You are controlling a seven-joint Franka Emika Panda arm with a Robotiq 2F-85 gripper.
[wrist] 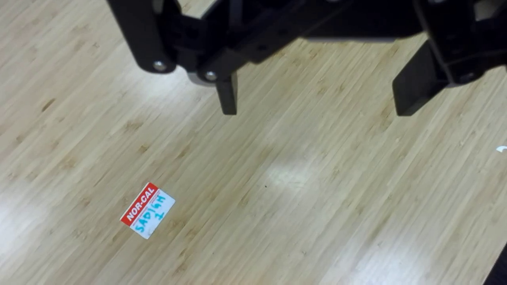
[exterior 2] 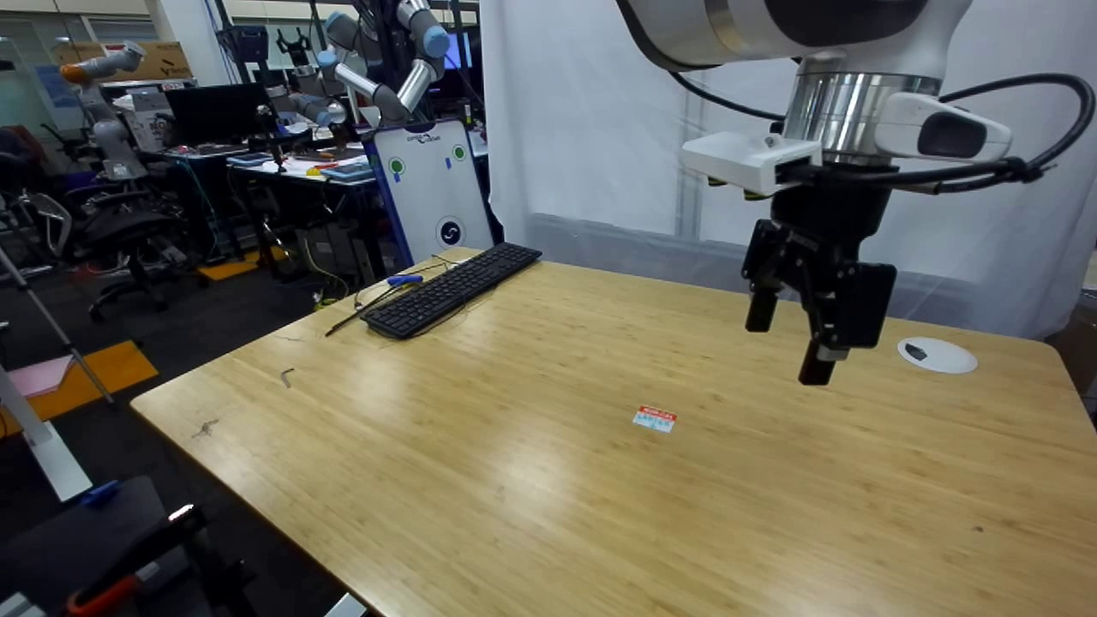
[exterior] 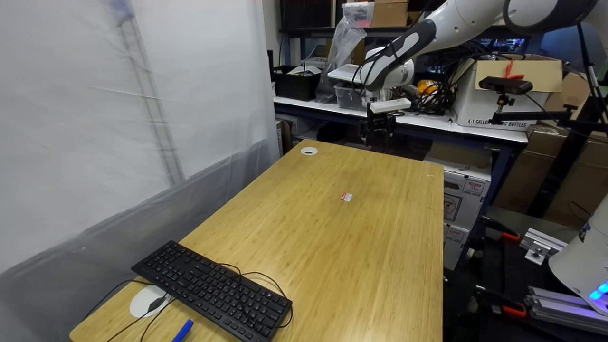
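Note:
My gripper (exterior 2: 787, 344) hangs above the far right part of the wooden table (exterior 2: 514, 452), its fingers spread wide. Between the two dark fingertips in the wrist view (wrist: 313, 102) there is only bare wood, some way below. A flat red-and-white sticker (wrist: 147, 210) lies on the tabletop, off to one side of the fingers. In the first exterior view my gripper (exterior: 377, 137) appears small, over the table's far end. No cup shows in any current view.
A black keyboard (exterior: 213, 288) with loose cables lies at the table's opposite end, beside a blue-handled tool (exterior 2: 404, 278). White round covers (exterior 2: 937, 355) sit near the corners. A plastic curtain (exterior: 188, 102) runs along one long side. The table's middle is clear.

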